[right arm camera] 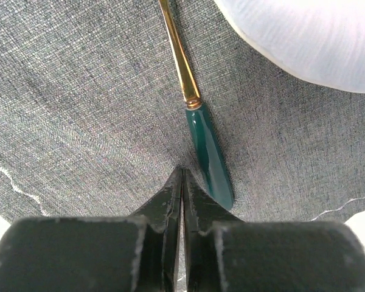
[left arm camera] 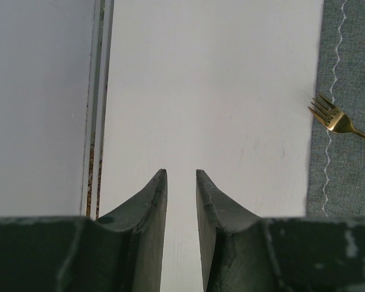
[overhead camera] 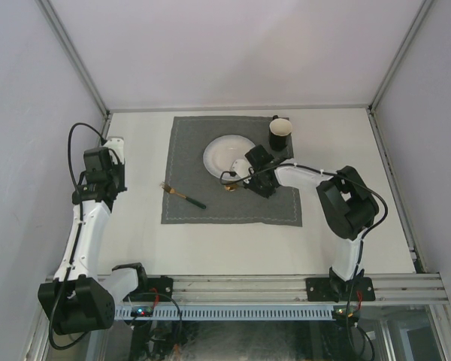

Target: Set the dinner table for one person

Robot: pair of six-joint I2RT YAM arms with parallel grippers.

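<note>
In the right wrist view a utensil with a green handle (right arm camera: pixel 210 152) and gold stem lies on the grey mat (right arm camera: pixel 79 109). My right gripper is shut with nothing between its fingertips; the handle lies just outside them, on the right side. The white plate (overhead camera: pixel 224 153) sits on the mat, close to that utensil. A fork (overhead camera: pixel 182 195) with gold tines and a green handle lies on the mat's left part. My left gripper stands open and empty over bare white table. From above, the right arm hides most of the green-handled utensil.
A dark mug (overhead camera: pixel 279 134) with a pale inside stands at the mat's back right corner. White table (overhead camera: pixel 143 233) is clear to the left and in front of the mat. Side walls bound both ends.
</note>
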